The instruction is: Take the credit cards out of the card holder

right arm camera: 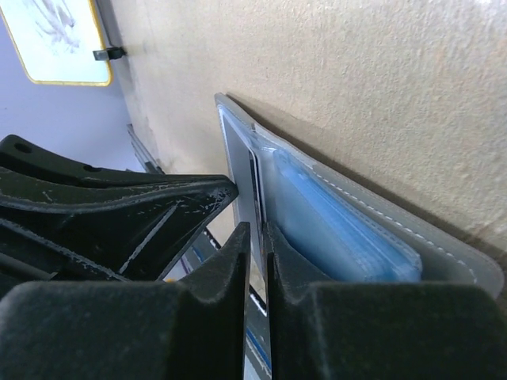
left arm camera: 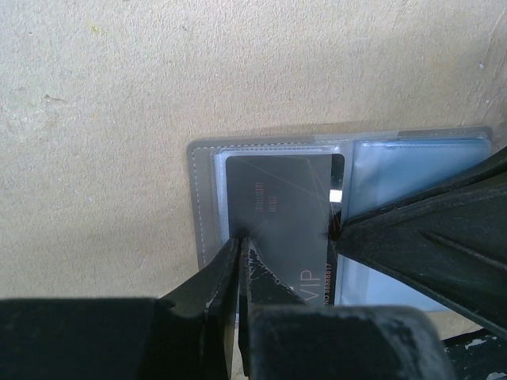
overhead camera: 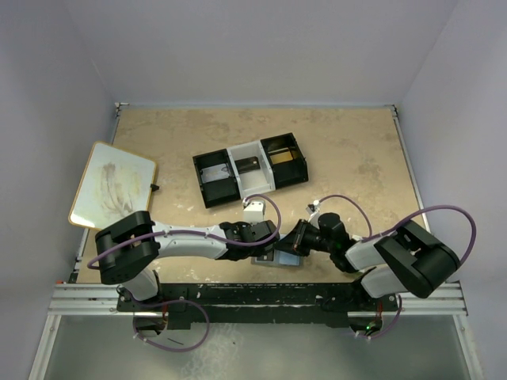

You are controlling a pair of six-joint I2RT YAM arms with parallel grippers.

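The clear, blue-tinted card holder (left arm camera: 207, 170) lies open on the table, a black VIP card (left arm camera: 277, 198) in its left pocket. My left gripper is shut, its tips over the card with nothing visible between them. From the right, the dark fingers of my right gripper reach the card's right edge. In the right wrist view they are parted by a narrow gap, with the card's thin dark edge (right arm camera: 254, 170) running down into it. Whether they touch the card is unclear. Beside them in that view is the left gripper's finger (right arm camera: 190, 198).
A three-part tray (overhead camera: 252, 150), black, white and black with cards inside, stands behind the arms. A whiteboard (overhead camera: 113, 184) lies at the left. Table space is clear at the back right. Both grippers are very close together over the holder.
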